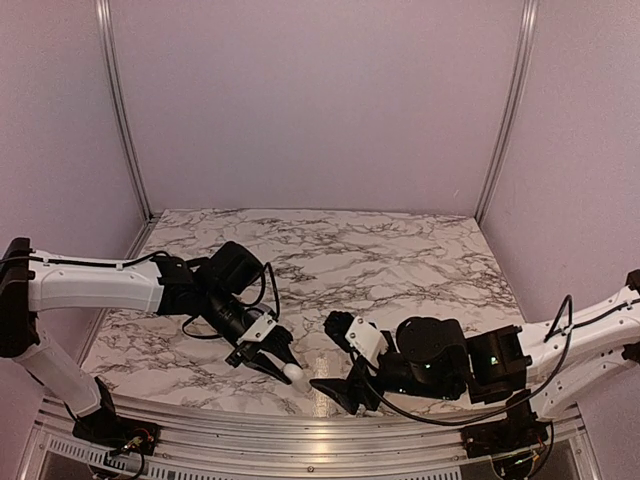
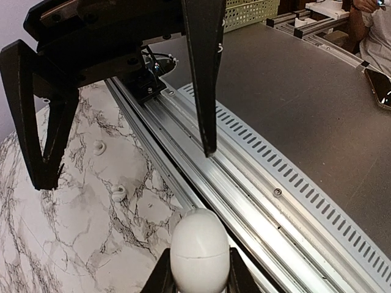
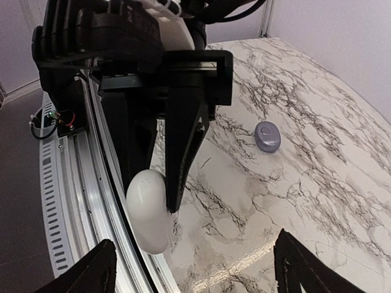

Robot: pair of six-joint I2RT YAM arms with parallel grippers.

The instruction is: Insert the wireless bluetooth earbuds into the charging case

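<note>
A white, rounded charging case (image 1: 295, 377) is held by my left gripper (image 1: 277, 370) over the front of the table; it fills the bottom middle of the left wrist view (image 2: 200, 256) and appears closed there. My right gripper stands open just right of the case, its dark fingertips at the bottom of the right wrist view, nothing between them. Two small white pieces, likely the earbuds, lie on the marble in the left wrist view, one (image 2: 99, 147) above the other (image 2: 118, 193).
A grey rounded object (image 3: 267, 137) lies on the marble in the right wrist view. The metal rail (image 1: 310, 440) runs along the front edge, just beside both grippers. The back half of the marble table (image 1: 330, 250) is clear.
</note>
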